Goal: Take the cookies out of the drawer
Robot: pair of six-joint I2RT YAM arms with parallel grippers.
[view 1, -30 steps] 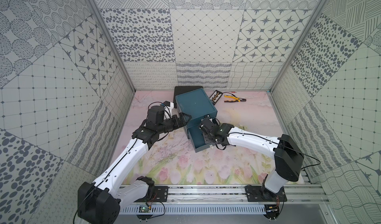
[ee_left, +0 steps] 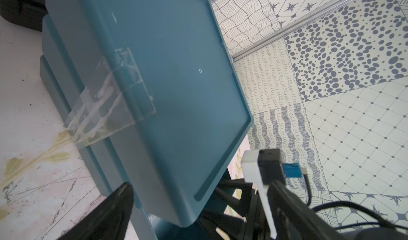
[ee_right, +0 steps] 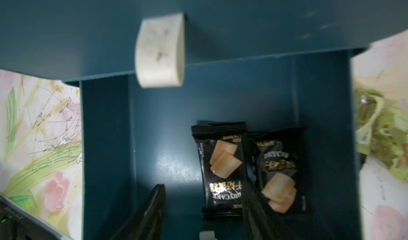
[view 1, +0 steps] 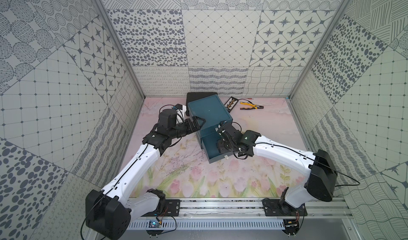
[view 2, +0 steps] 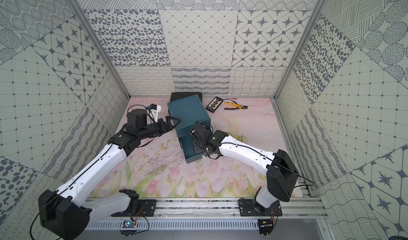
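Note:
Two black packs of dry-cake cookies lie side by side in the pulled-out blue drawer, below a white pull tab on the cabinet. My right gripper is over the drawer, its fingers apart beside and over the packs, nothing visibly held. My left gripper is at the cabinet's left upper edge; in the left wrist view its dark fingers flank the cabinet corner, apparently apart.
A black box sits behind the cabinet. A small tool tray and yellow-handled pliers lie at the back right. The front of the table is clear.
My right arm has shifted toward the right, its gripper body only slightly. My left arm has risen slightly at the cabinet's edge.

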